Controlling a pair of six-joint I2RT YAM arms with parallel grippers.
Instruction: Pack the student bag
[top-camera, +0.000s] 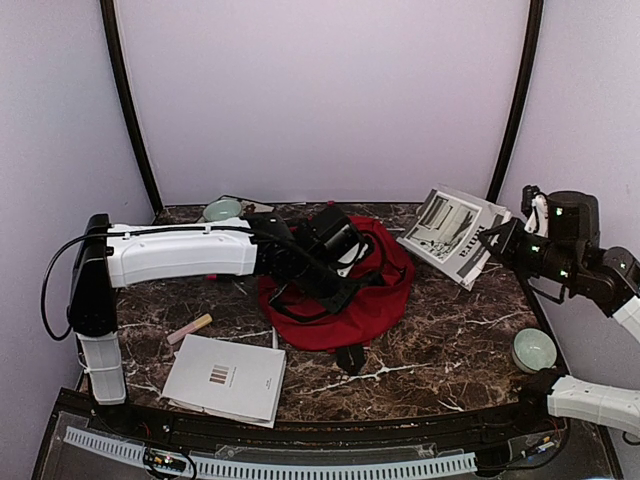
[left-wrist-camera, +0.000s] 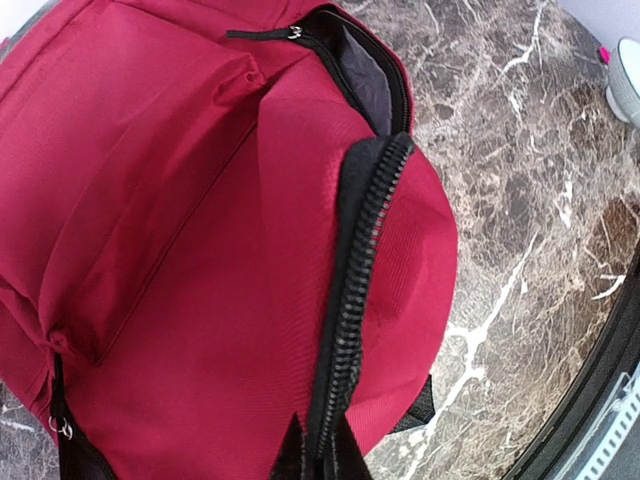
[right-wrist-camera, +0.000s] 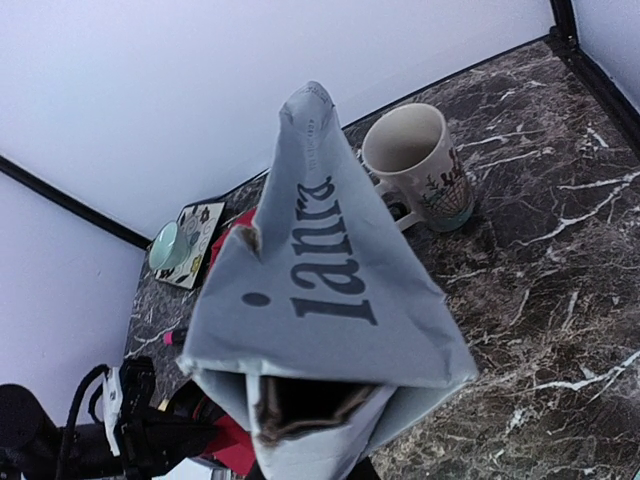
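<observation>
The red bag (top-camera: 385, 315) lies open near the middle of the table, partly covered by my left arm. My left gripper is shut on its black zipper edge (left-wrist-camera: 357, 280), which stands raised between the fingertips in the left wrist view. To the right of the bag, a printed white magazine (top-camera: 448, 232) hangs above the table. My right gripper (top-camera: 500, 240) is shut on its right edge; in the right wrist view the bent magazine (right-wrist-camera: 325, 270) hides most of the fingers. A white book (top-camera: 225, 380) lies flat at the front left.
A patterned mug (right-wrist-camera: 420, 170) stands on the table behind the magazine. Green bowls sit at the back left (top-camera: 222, 209) and front right (top-camera: 534, 350). A pinkish stick (top-camera: 190, 329) lies behind the book. Right of the bag, the front table is clear but for the green bowl.
</observation>
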